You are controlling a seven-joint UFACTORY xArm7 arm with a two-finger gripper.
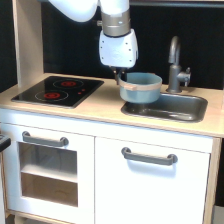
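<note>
A light blue pot (143, 90) sits at the left end of the sink (172, 109), partly over its basin. The white robot arm reaches down from the top, and its gripper (120, 76) is at the pot's left rim. Whether the fingers are shut on the rim is too small to tell.
A black two-burner stove (57, 90) lies empty on the left of the wooden counter (100, 116). A dark faucet (176, 65) stands behind the sink. Below are white cabinets (150, 190) with handles and an open cubby at the left.
</note>
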